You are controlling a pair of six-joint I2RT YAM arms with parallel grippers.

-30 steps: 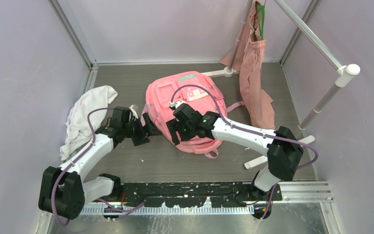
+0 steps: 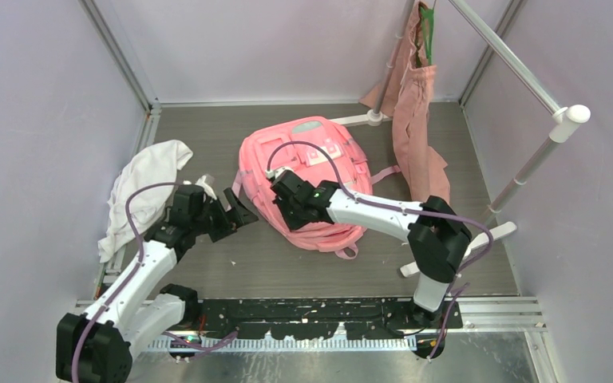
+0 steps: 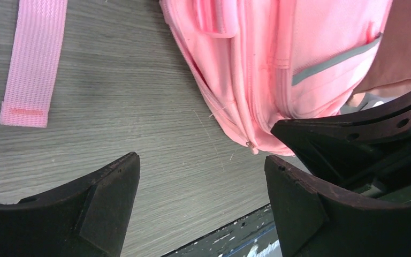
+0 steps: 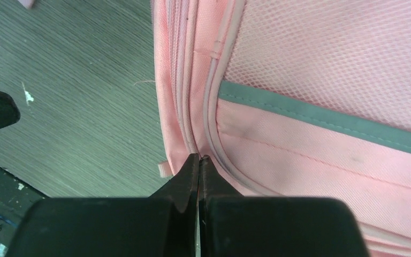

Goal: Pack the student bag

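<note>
The pink backpack (image 2: 327, 159) lies on the grey floor in the middle of the top view. My right gripper is shut at its left side, fingertips at the zipper piping (image 4: 190, 107) beside the grey-trimmed mesh pocket (image 4: 321, 64); nothing is between them. My left gripper stands part open over bare floor just left of the bag, with nothing between its fingers. In the left wrist view a pink strap (image 3: 32, 69) lies flat on the floor.
A white cloth (image 2: 140, 191) lies at the left. A pink hanging organiser (image 2: 415, 136) hangs from the white frame (image 2: 519, 179) at the right, its foot on the floor. Bare floor lies in front of the bag.
My left arm has drawn back to the left, away from the bag. My right arm has shifted slightly left along the bag's side, and its gripper now appears shut. Its fingers came together at the pink backpack's zipper piping but caught none of it.
</note>
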